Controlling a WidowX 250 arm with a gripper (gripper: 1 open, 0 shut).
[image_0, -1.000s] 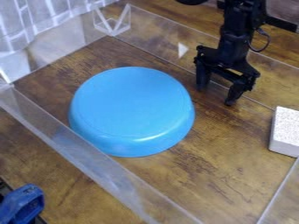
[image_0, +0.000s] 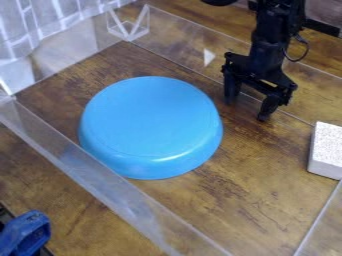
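Note:
The black robot arm comes down from the top of the camera view to a dark gripper (image_0: 259, 92) low over the wooden table, right of a large blue rounded object (image_0: 150, 124). The gripper's fingers are dark against the dark wood and shadow, but they stand apart, open and holding nothing.
A white block (image_0: 323, 148) lies at the right edge. Clear plastic walls edge the table (image_0: 174, 205). A blue tape-like object (image_0: 22, 232) sits outside at the lower left. Bare wood lies below the gripper and at the upper left.

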